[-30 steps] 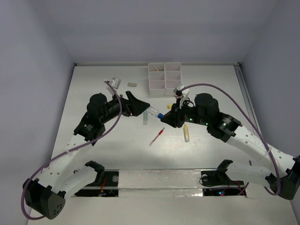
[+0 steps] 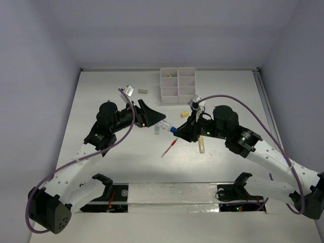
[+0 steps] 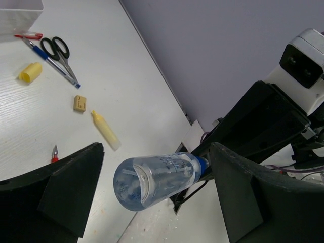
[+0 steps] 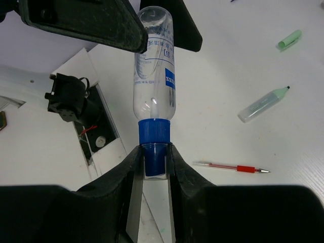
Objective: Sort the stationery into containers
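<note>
My right gripper is shut on the blue cap of a clear bottle, held horizontally in mid-air. My left gripper is part open around the bottle's other end, its fingers apart from it in the left wrist view. On the table lie a red pen, a clear green-tipped tube, a green cap, a yellow cap, a small beige block, a yellow tube, scissors and a blue pen.
A white divided container stands at the back centre, with a small item inside. A grey block lies at back left. Both arms occupy the middle; the outer table areas look largely clear.
Both arms have shifted slightly right, with the bottle still between them in the right gripper. Little else has changed.
</note>
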